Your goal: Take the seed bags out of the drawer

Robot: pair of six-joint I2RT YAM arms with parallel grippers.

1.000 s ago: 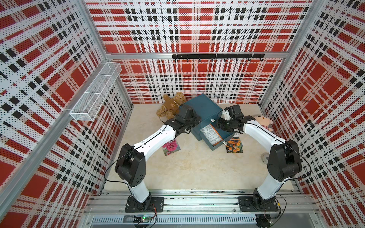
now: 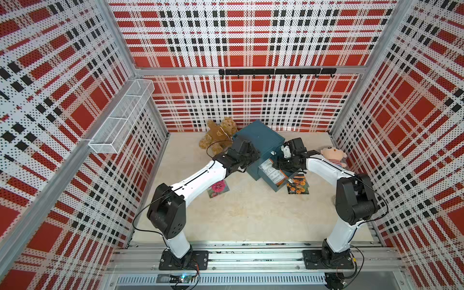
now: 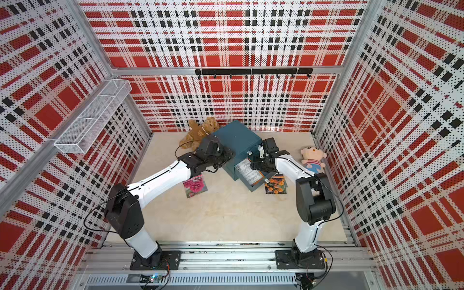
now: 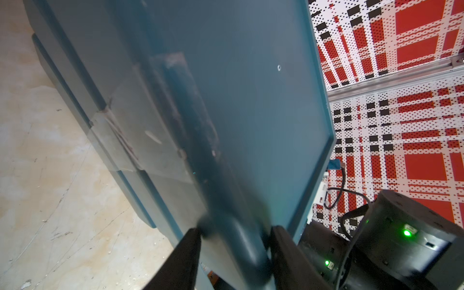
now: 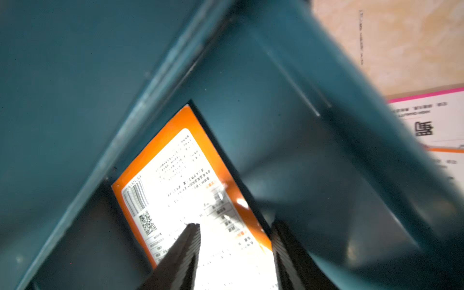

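Observation:
A teal drawer unit (image 2: 258,131) stands at the back middle, its drawer (image 3: 250,187) pulled out toward the front. Flat inside the drawer lies an orange-edged seed bag (image 5: 193,193), white label up. Over that bag is my right gripper, fingers apart, one beside the bag's long edge; no grip on it shows. My left gripper is at the unit's side, its parted fingers on either side of a teal edge. Two seed bags with orange flowers (image 3: 275,186) overlap on the table right of the drawer; a pink-flower bag (image 3: 195,186) lies to the left.
A brown teddy bear (image 2: 216,135) sits behind my left arm, close to the unit. On the right is a toy in a striped top (image 3: 313,157). A white wire basket (image 2: 123,118) hangs on the left wall. The front table area is clear.
The drawer unit's front and drawer have shifted slightly right, with my left gripper moving the same way. My right gripper has moved slightly left, farther over the drawer's seed bag.

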